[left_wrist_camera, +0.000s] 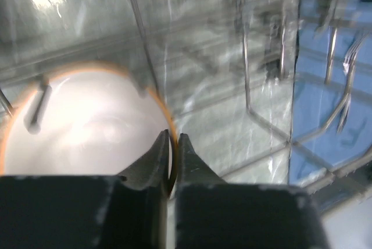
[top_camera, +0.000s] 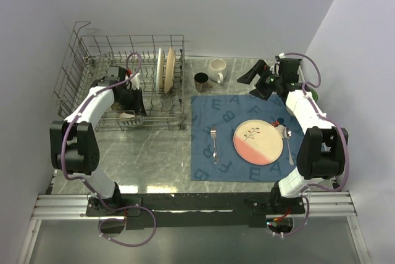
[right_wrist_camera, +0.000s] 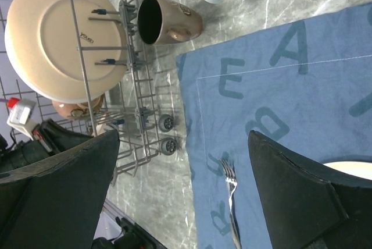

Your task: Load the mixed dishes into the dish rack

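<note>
A bowl with a white inside and an orange-brown rim (left_wrist_camera: 87, 124) lies in the front of the dish rack (top_camera: 166, 116), mostly covered by the left arm from above. My left gripper has its fingertips close together on that rim, with the edge between them. Two plates (top_camera: 169, 70) stand upright in the rack. Above the mat's back right, my right gripper (top_camera: 252, 79) is open and empty. A pink-and-cream plate (top_camera: 258, 147) lies on the mat between a fork (top_camera: 214, 144) and a spoon (top_camera: 289, 145).
Right of the rack stand a brown mug (top_camera: 201, 81) and a white mug (top_camera: 217, 71). The blue mat (top_camera: 234, 107) covers the right-hand counter. Bare counter (top_camera: 142, 159) lies in front of the rack. The right arm partly hides a green-rimmed dish (top_camera: 314, 94).
</note>
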